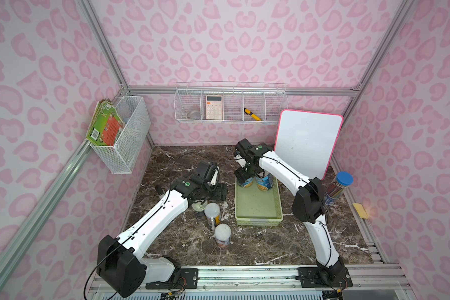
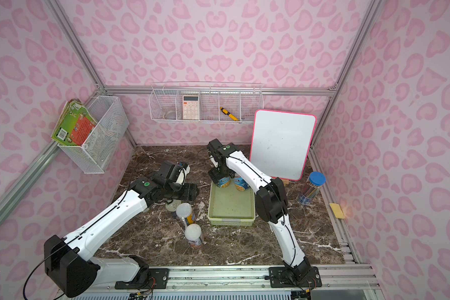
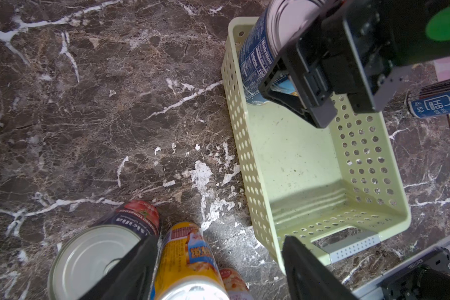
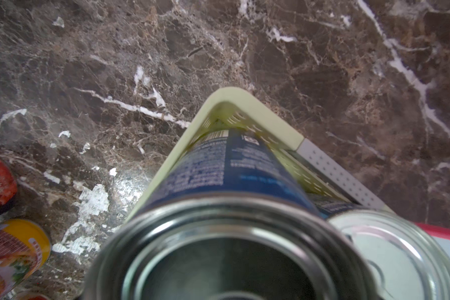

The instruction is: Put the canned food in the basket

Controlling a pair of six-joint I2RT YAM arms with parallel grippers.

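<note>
Two blue cans (image 1: pixel 264 183) stand in the back of the pale green basket (image 1: pixel 257 205). My right gripper (image 1: pixel 244 171) is over the back-left one; in the right wrist view that can (image 4: pixel 225 170) fills the bottom centre, the fingers hidden, so its hold is unclear. My left gripper hangs above the cans outside the basket's left, its fingers apart with no held thing showing. Below it are a yellow can (image 3: pixel 187 250), a red-labelled can (image 3: pixel 137 217) and a white-topped can (image 1: pixel 222 232).
A whiteboard (image 1: pixel 307 140) leans at the back right, with a blue-lidded container (image 1: pixel 337 187) beside it. Wire racks (image 1: pixel 230 107) hang on the walls. The table's back left is clear.
</note>
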